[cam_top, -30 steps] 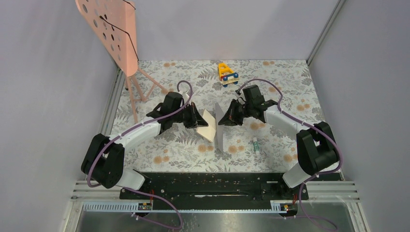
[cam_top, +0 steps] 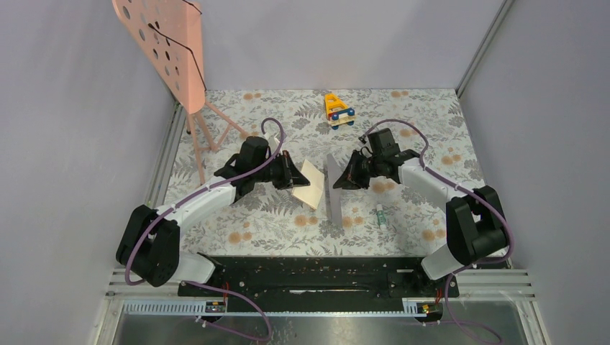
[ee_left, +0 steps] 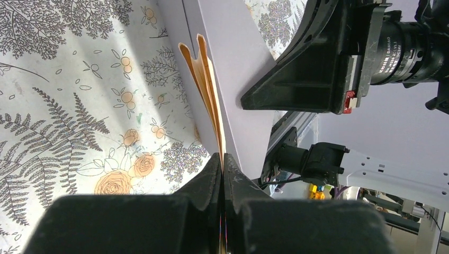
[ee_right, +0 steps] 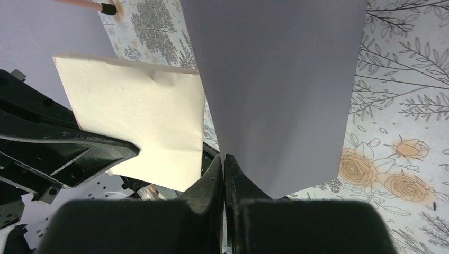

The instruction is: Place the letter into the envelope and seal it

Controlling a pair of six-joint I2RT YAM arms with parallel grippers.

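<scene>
A folded cream letter (cam_top: 309,188) is pinched in my left gripper (cam_top: 291,180), which is shut on it; in the left wrist view its folds (ee_left: 209,90) stand up from the fingertips. My right gripper (cam_top: 342,183) is shut on a grey-white envelope (cam_top: 333,205), held upright by its edge and seen broadside in the right wrist view (ee_right: 280,90). Letter and envelope are side by side, with a narrow gap between them in the top view. Whether the envelope's mouth is open I cannot tell.
A small glue tube (cam_top: 381,215) lies to the right on the floral mat (cam_top: 431,122). A yellow wooden toy (cam_top: 335,106) is at the back. A pink perforated board on an easel (cam_top: 180,57) stands at the back left. The mat's front middle is fairly clear.
My right gripper and the envelope have moved slightly to the right, widening the gap to the letter. My left gripper has barely moved.
</scene>
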